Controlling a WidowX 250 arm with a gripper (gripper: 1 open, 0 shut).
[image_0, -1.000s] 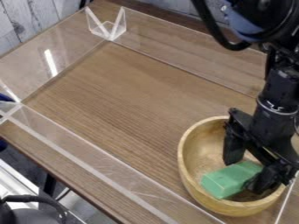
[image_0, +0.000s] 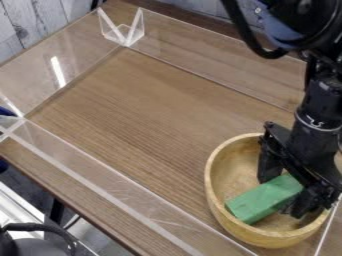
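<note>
A wooden bowl (image_0: 230, 165) sits at the lower right of the camera view with a green block (image_0: 259, 200) lying in it, slightly tilted. My black gripper (image_0: 289, 176) is down over the bowl's right side, its fingers around or just above the block's right end, which they partly hide. The gripper stands open; whether the fingers touch the block cannot be seen clearly.
A wooden table (image_0: 134, 110) with clear side panels fills the scene, largely bare left of the bowl. A clear plastic piece (image_0: 123, 28) stands at the back left. Cables lie beyond the lower-left edge.
My gripper has shifted slightly, and the green block sits a little higher in the view, toward the fingers, than before.
</note>
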